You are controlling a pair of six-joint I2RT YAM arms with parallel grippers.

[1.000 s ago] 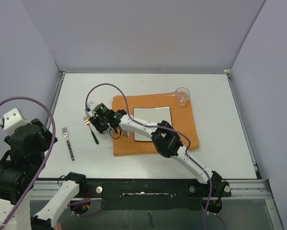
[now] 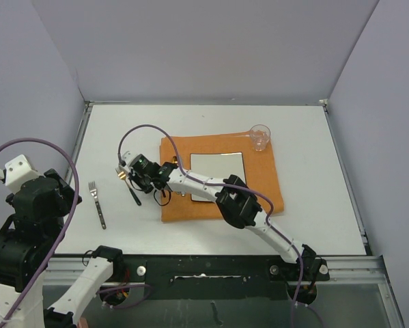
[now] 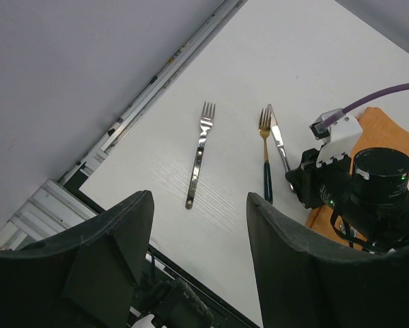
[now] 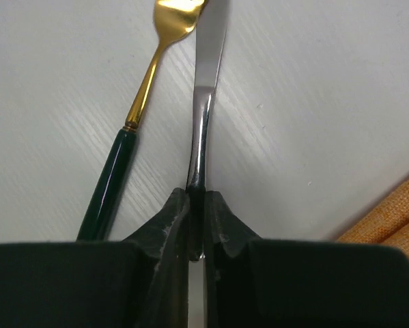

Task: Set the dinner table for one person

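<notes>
A steel fork [image 3: 199, 156] lies at the left of the white table, with a gold fork with green handle [image 4: 110, 179] to its right. A steel knife [image 4: 205, 82] lies beside the gold fork, its blade touching the fork's head. My right gripper is low over the knife's handle, its fingers close around it; whether they grip it I cannot tell. My left gripper stands open and empty at the table's left front.
An orange placemat [image 2: 265, 184] bears a square white plate [image 2: 218, 167], partly hidden by the right arm. A glass [image 2: 260, 137] stands at its back right corner. The table's right side is clear.
My right gripper has shifted slightly to the left and toward the front in the top view. The left arm has not moved.
</notes>
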